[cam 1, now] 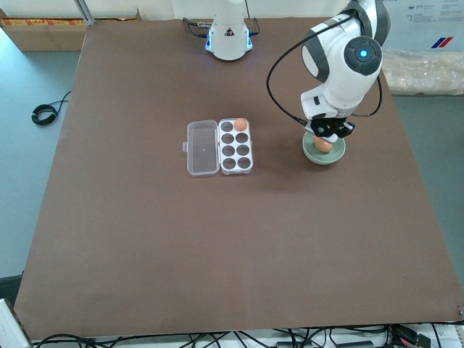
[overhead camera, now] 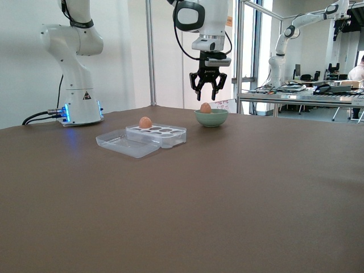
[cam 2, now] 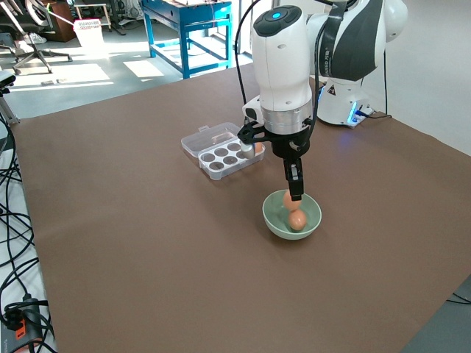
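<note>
A green bowl [cam 2: 273, 220] holds two brown eggs [cam 2: 297, 219], at the right of the table in the left view. My gripper [overhead camera: 207, 92] hangs just above the bowl, black fingers spread open in the top view, one egg showing below them. A clear plastic egg box [cam 1: 235, 148] lies with its lid open left of the bowl, with one egg [cam 1: 240, 125] in a back corner cup and the other cups empty.
My own white arm's base [cam 1: 228, 40] stands at the table's back. The brown tabletop [cam 1: 232, 239] is clear in the front and middle. Cables run along the front edge.
</note>
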